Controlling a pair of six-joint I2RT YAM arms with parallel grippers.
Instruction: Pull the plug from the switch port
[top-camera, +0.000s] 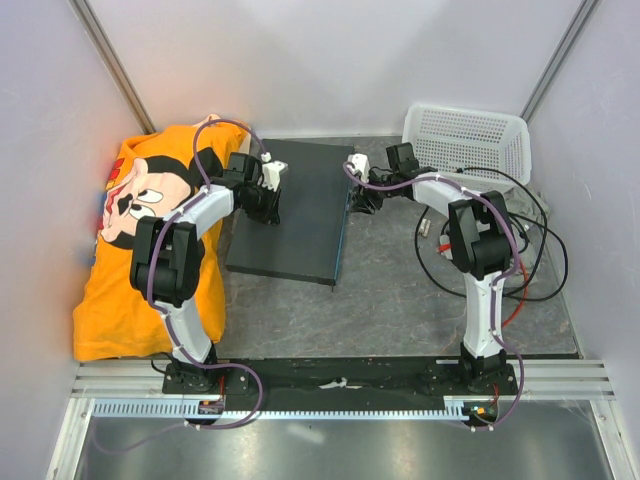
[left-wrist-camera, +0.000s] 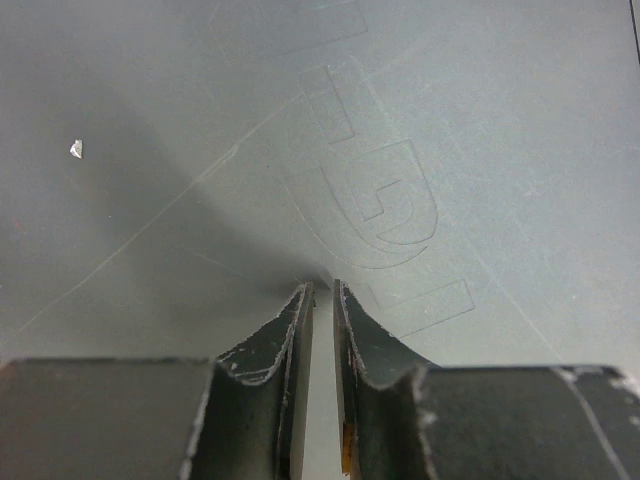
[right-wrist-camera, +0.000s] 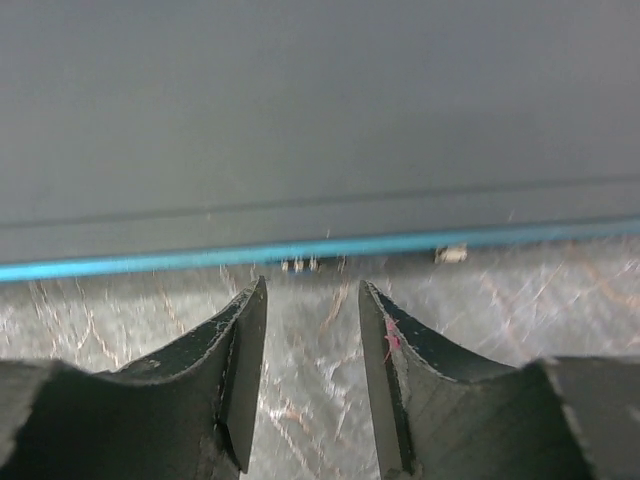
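Note:
A flat dark grey switch box (top-camera: 290, 240) lies in the middle of the floor, a blue strip along its right edge. My left gripper (top-camera: 271, 215) is over its top; in the left wrist view its fingertips (left-wrist-camera: 300, 298) stand slightly apart over the bare, scratched surface, nothing visible between them. My right gripper (top-camera: 364, 203) stands open beside the box's right edge. In the right wrist view the blue strip (right-wrist-camera: 370, 245) runs across just beyond its fingertips, with small light pieces under it. I cannot make out a plug in the port.
An orange cartoon cloth (top-camera: 120, 310) covers the left side. A white basket (top-camera: 465, 120) stands at the back right, with loose black and red cables (top-camera: 540, 295) below it. The floor in front of the box is clear.

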